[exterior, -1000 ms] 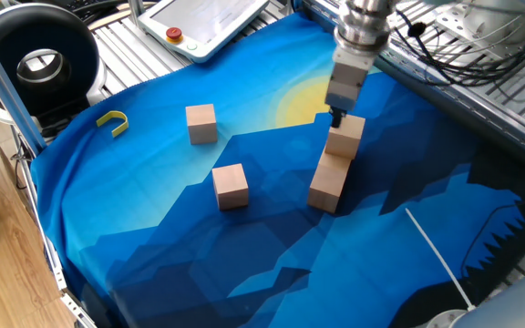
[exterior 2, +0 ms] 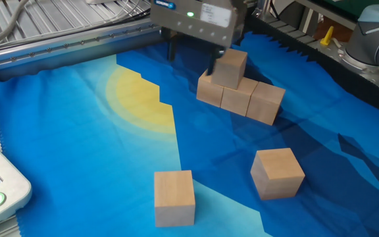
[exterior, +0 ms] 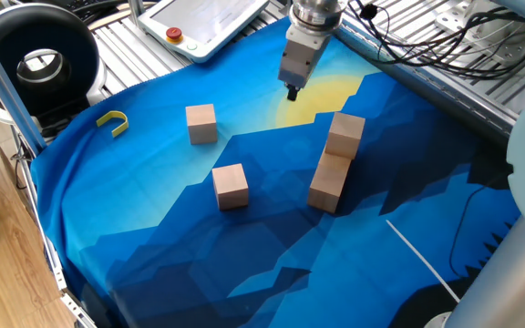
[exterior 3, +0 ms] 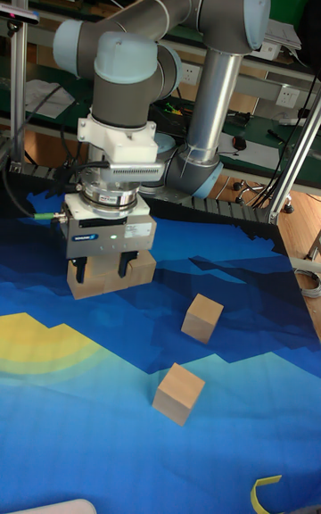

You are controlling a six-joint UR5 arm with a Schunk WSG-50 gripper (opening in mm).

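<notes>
My gripper (exterior 2: 191,64) is open, and only the blue cloth shows between its two spread fingers in the second exterior view. In the first exterior view the gripper (exterior: 293,94) hangs over the yellow patch, clear of the wooden blocks. Three plain cubes form a touching row (exterior 2: 266,104), and one cube (exterior 2: 229,68) rests on top of them, around the middle. Two single cubes stand apart on the cloth: one cube (exterior: 201,125) on the light blue part, the other cube (exterior: 231,187) on the darker part. The third view has the gripper (exterior 3: 105,271) in front of the stack, partly hiding it.
A yellow hooked piece (exterior: 113,122) lies near the cloth's left edge. The tablet with a red button (exterior: 173,35) sits at the back, beyond the cloth. Cables (exterior: 463,41) run along the back right rail. Open cloth surrounds the two single cubes.
In the first exterior view my gripper has moved up and left, away from beside the stack's top cube to over the yellow patch. All the cubes have stayed where they were.
</notes>
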